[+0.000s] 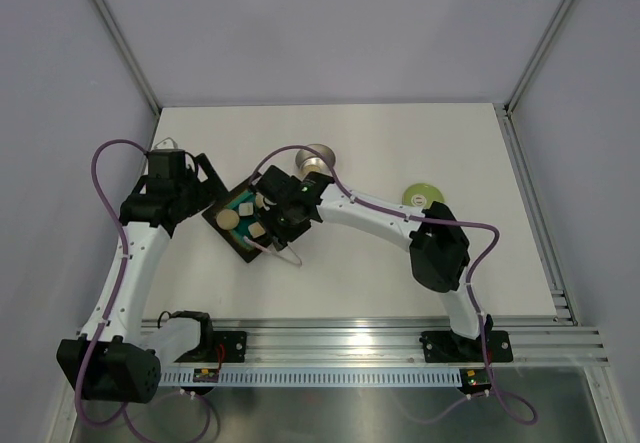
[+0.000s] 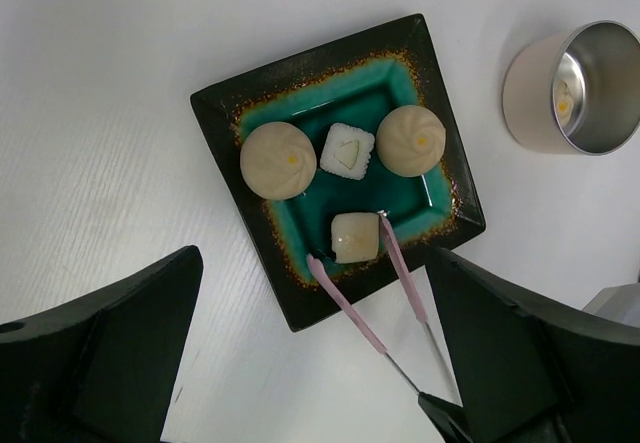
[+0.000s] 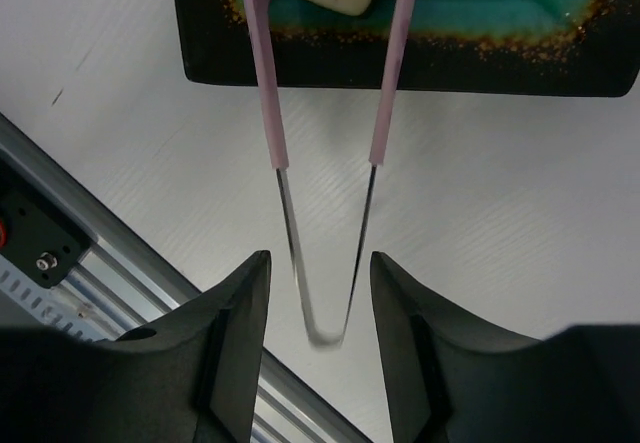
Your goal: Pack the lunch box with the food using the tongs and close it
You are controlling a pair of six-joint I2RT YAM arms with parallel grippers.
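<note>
A dark square plate with teal inside (image 2: 219, 121) holds two round buns (image 2: 278, 160), a white square piece (image 2: 347, 151) and a pale cube (image 2: 354, 237). My left gripper (image 1: 208, 183) stands open above the plate's left side, empty. My right gripper is part open around pink-tipped metal tongs (image 3: 273, 113); whether it grips them is unclear. The tong tips lie either side of the pale cube.
A metal cup (image 2: 600, 93) with something pale inside stands behind the plate to the right. A green disc (image 1: 423, 194) lies on the right of the table, where much space is free.
</note>
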